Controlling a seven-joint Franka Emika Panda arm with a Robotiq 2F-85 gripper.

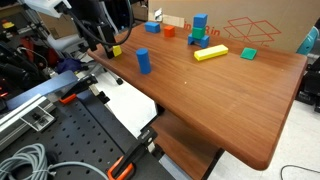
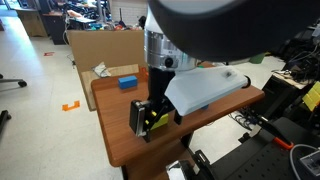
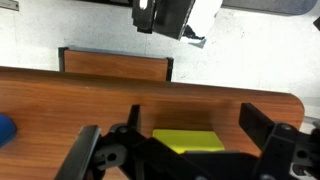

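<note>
A yellow block (image 1: 116, 50) lies near the left end of the wooden table. My gripper is open over it, and in the wrist view the yellow block (image 3: 188, 140) appears between the spread fingers. Whether either finger touches it, I cannot tell. The second exterior view has the block (image 2: 159, 122) partly covered by the gripper's dark fingers, low over the table.
A blue cylinder (image 1: 143, 61) stands close by on the table. Farther off are a long yellow block (image 1: 212, 53), a green piece (image 1: 249, 53), a blue-and-green stack (image 1: 199, 32) and a red block (image 1: 168, 31). Bare tabletop (image 1: 230, 100) spreads across the near right.
</note>
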